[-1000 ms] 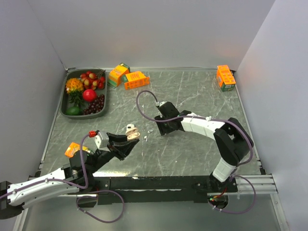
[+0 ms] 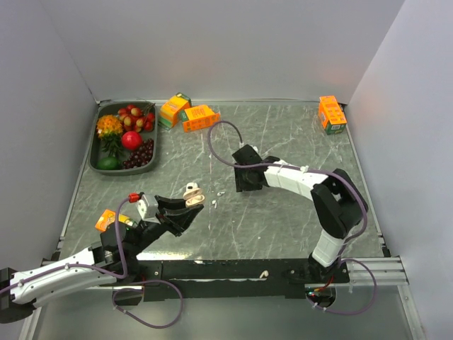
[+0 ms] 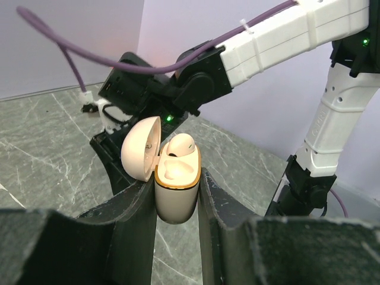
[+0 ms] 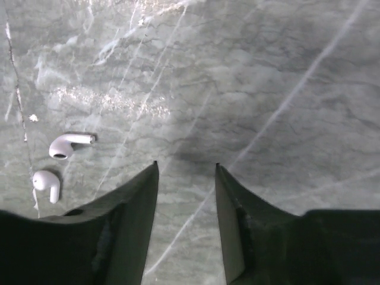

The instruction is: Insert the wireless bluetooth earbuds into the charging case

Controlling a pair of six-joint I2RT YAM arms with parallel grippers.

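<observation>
My left gripper (image 2: pixel 185 212) is shut on the white charging case (image 3: pixel 177 184), whose lid (image 3: pixel 139 148) stands open above the fingertips. On the marble table, right of the case in the top view, lie two white earbuds. In the right wrist view one earbud (image 4: pixel 62 145) lies on its side and the other (image 4: pixel 46 184) just below it, both left of my right gripper. That gripper hangs low over the table with its fingers apart and only bare marble between them.
A tray of fruit (image 2: pixel 93 156) stands at the back left. Orange boxes (image 2: pixel 201 119) sit along the back, another (image 2: pixel 331 113) at the back right and one (image 2: pixel 106 219) at the front left. The middle of the table is mostly clear.
My right gripper has shifted a little to the right and turned, its cable loop moving with it. The left arm holds the case almost unmoved.
</observation>
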